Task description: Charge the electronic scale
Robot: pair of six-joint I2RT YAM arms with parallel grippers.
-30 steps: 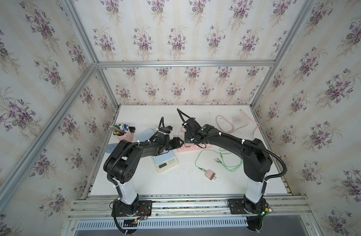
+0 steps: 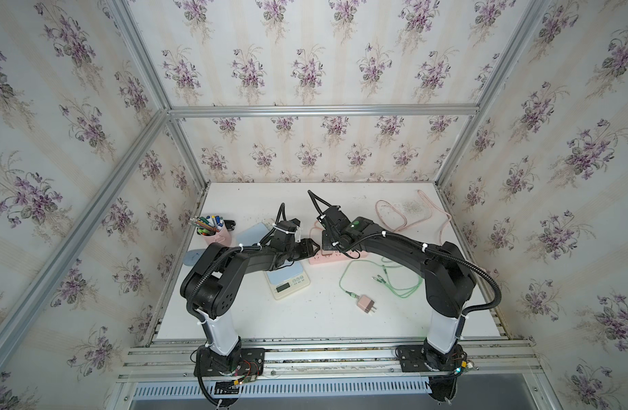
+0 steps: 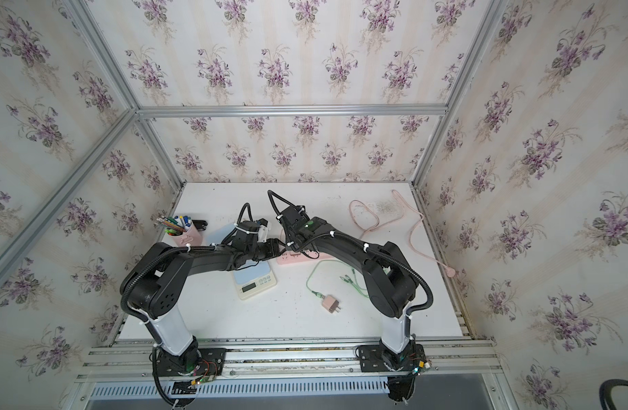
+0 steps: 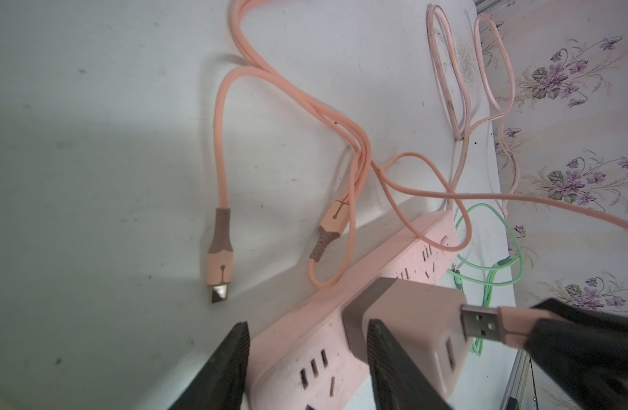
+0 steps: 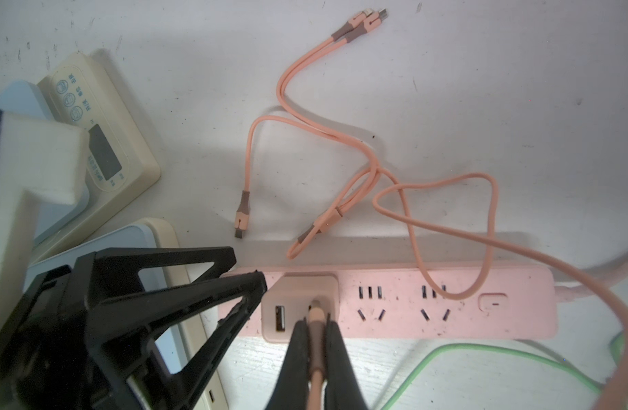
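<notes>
A pink USB-A plug point(image 4: 515, 324) sits in my right gripper, shut on it; its metal tip point(image 4: 479, 322) meets the face of the pink charger block point(image 4: 416, 311). Whether the tip is inside a port, I cannot tell. That block stands in the pink power strip point(image 5: 389, 321). My left gripper is open at the strip's left end, beside the block, nothing between its fingers. The same cable's small connector point(image 4: 219, 270) lies loose behind the strip. One scale point(image 2: 288, 281) rests left of the strip, partly under my left arm.
Another scale point(image 5: 115, 130) lies farther back. A green cable point(image 2: 402, 292) with a pink adapter point(image 2: 365, 303) occupies the front right. The pen cup point(image 2: 218, 235) stands at the left edge. The front middle of the table is clear.
Between a second ago and now, the right arm has shifted only very slightly. The left arm and the objects on the table look unmoved.
</notes>
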